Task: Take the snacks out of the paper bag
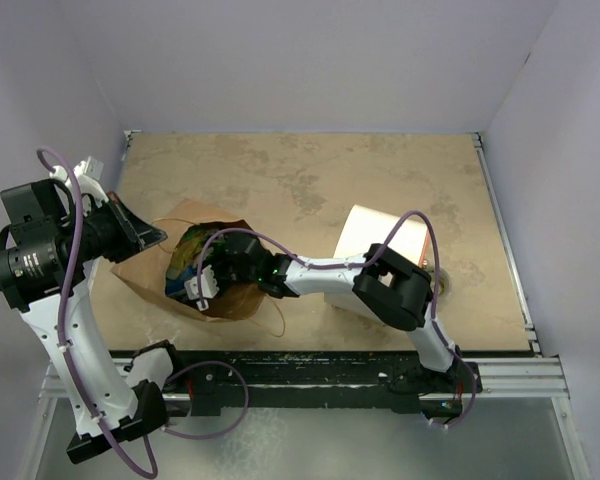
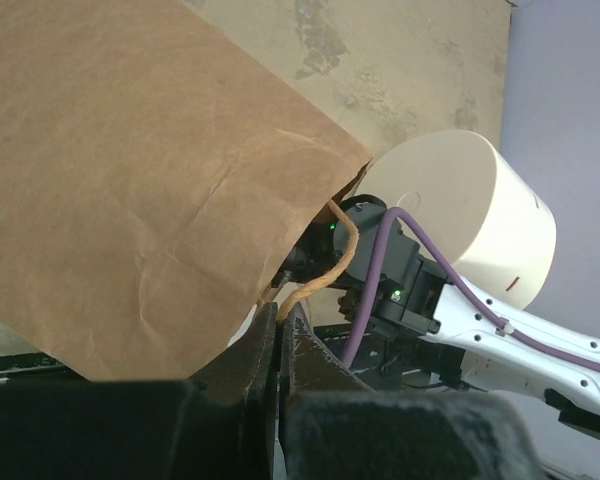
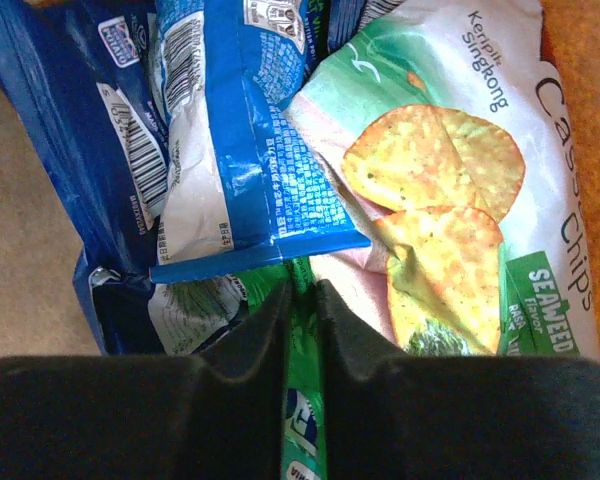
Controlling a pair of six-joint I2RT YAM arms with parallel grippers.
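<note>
The brown paper bag [image 1: 145, 272] lies tipped on the table, its mouth facing right. In the left wrist view, its twisted paper handle [image 2: 342, 262] runs down into the shut tips of my left gripper. Inside are a blue-and-white snack packet [image 3: 245, 150], a dark blue packet [image 3: 55, 130] and a cassava chips bag [image 3: 540, 190]. My right gripper reaches in through the mouth, fingertips just below the blue-and-white packet. Green wrapper [image 3: 305, 350] shows in the narrow gap between its fingers; whether they pinch it is unclear.
A white round tub [image 1: 365, 240] lies on its side right of the bag, beneath or close by my right arm. The back and middle of the table [image 1: 310, 170] are clear.
</note>
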